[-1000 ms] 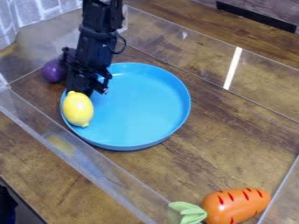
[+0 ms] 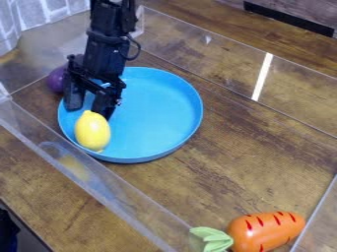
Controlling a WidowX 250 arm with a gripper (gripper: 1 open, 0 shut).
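Observation:
A blue plate [image 2: 160, 122] sits in the upper middle of the wooden surface. A yellow oval object [image 2: 93, 132] lies on its left part. My black gripper [image 2: 90, 106] is low over the left side of the plate, just above the yellow object, open; its fingers are dark and hard to separate. A purple object [image 2: 57, 79] lies at the left, partly behind the gripper and outside the plate.
An orange carrot [image 2: 262, 229] with pale green top lies at the bottom right. Clear plastic walls run along the sides. The wood right of the plate is free.
Over the last second the plate has shifted left, and my gripper has moved slightly left and down with it. The yellow object has moved slightly too.

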